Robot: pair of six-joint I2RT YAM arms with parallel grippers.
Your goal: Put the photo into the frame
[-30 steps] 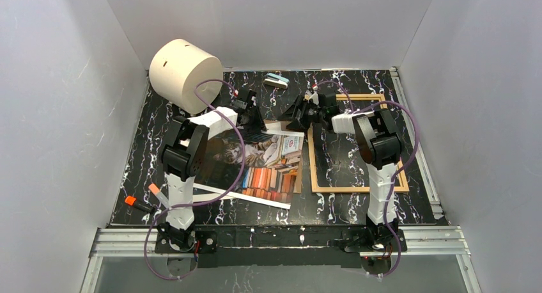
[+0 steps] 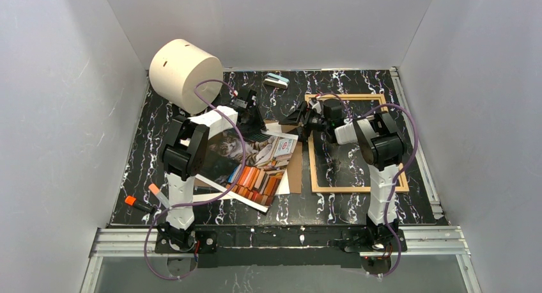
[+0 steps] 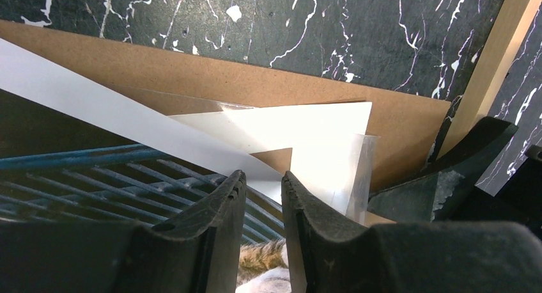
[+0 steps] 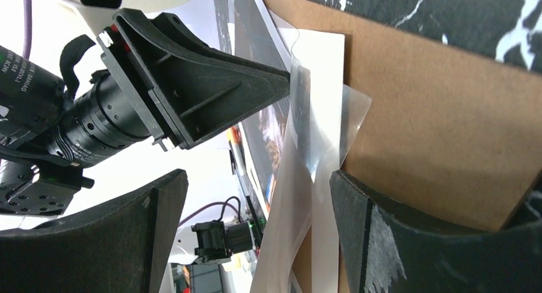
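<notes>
The photo (image 2: pixel 255 181), a printed picture of a cat and books with a white border, lies tilted over a brown backing board (image 2: pixel 295 174). My left gripper (image 2: pixel 263 128) is shut on the photo's white-bordered upper edge (image 3: pixel 255 173). Beneath the photo, a white sheet (image 3: pixel 323 123) partly shows. A clear film (image 4: pixel 300 171) curls up between the spread fingers of my right gripper, which is open above the board's upper right part. The empty wooden frame (image 2: pixel 312 168) lies to the right, partly covered by the right arm.
Behind the left arm stands a large cream cylinder (image 2: pixel 179 72). A small stapler (image 2: pixel 276 81) sits at the back. Orange-capped markers (image 2: pixel 137 204) lie at the front left. The dark marbled table (image 2: pixel 326 210) is clear in front of the frame.
The photo has turned clockwise, its lower right corner swinging left and baring more of the board and white sheet. The right gripper has shifted slightly; the left has stayed nearly still.
</notes>
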